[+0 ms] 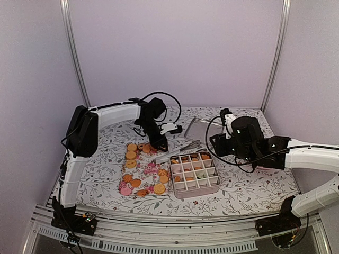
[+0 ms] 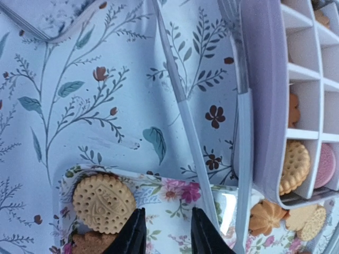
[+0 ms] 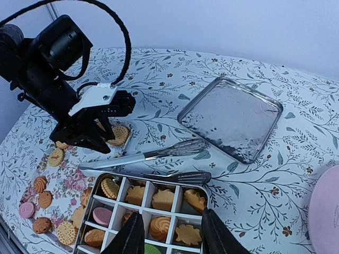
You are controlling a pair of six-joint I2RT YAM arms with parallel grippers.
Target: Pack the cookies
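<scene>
Cookies lie along the rim of a floral tray left of a divided box, whose compartments hold several cookies. My left gripper is low over the tray's back part; in the left wrist view a round cookie lies just left of its fingers, which stand apart with nothing seen between them. My right gripper hangs above the box's right side. Its two fingertips show apart over the compartments.
A pair of long silver tongs lies behind the box. An empty metal tray sits at the back right, and a pink round plate is at the right. The table behind the floral tray is mostly clear.
</scene>
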